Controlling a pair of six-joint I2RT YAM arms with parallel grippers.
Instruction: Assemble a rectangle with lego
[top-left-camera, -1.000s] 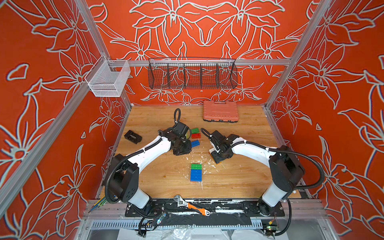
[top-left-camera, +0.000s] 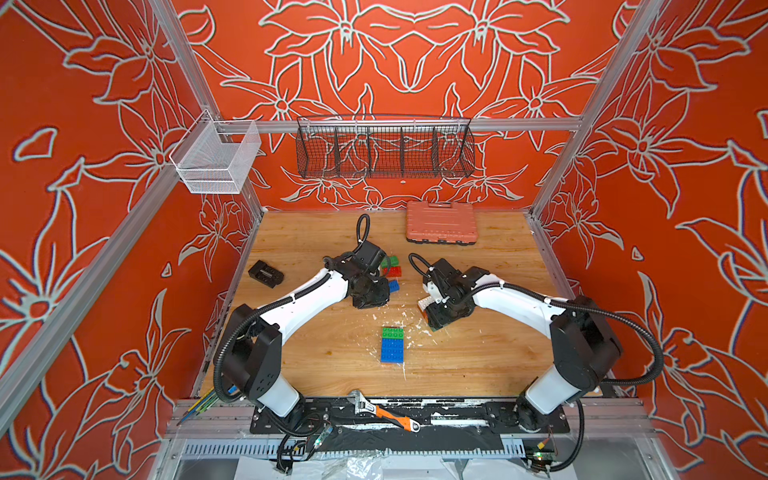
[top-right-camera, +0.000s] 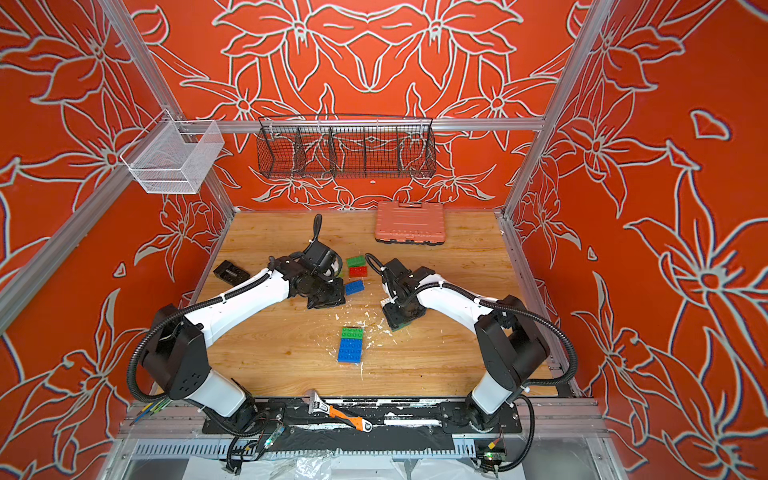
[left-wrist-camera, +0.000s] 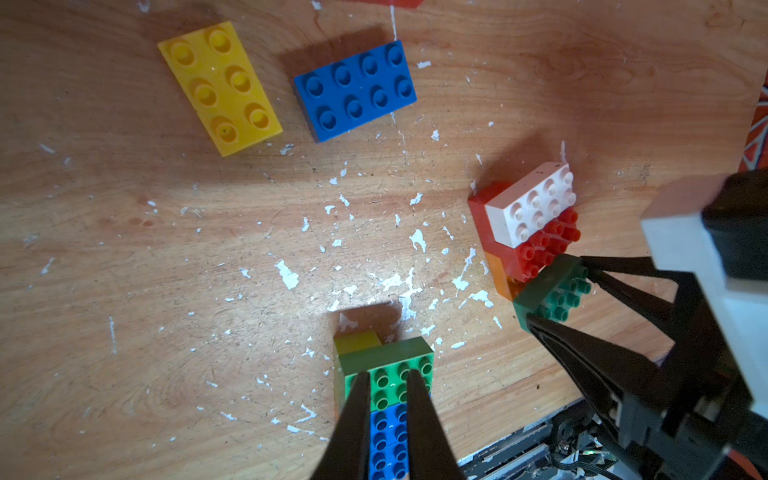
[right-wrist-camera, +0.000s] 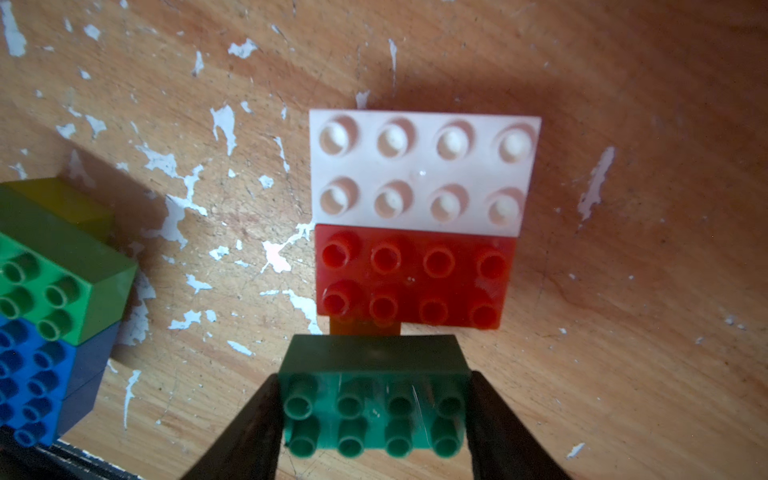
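Note:
A dark green brick (right-wrist-camera: 373, 396) sits between the fingers of my right gripper, beside a stack of white (right-wrist-camera: 424, 172), red (right-wrist-camera: 410, 276) and orange (right-wrist-camera: 364, 326) bricks on the table. A block of green (top-left-camera: 392, 332) and blue (top-left-camera: 392, 350) bricks, with yellow showing underneath in the left wrist view, lies at front centre. My left gripper hangs above that block, fingers apart, looking empty. A yellow brick (left-wrist-camera: 220, 88) and a blue brick (left-wrist-camera: 354, 92) lie loose beyond it.
Loose green (top-right-camera: 357, 261) and red (top-right-camera: 357, 271) bricks lie behind the grippers. An orange case (top-left-camera: 441, 221) sits at the back, a black object (top-left-camera: 265, 273) at far left. The table's front right is clear.
My right gripper has shifted right and slightly toward the front with the green brick. My left gripper has risen a little and moved slightly right.

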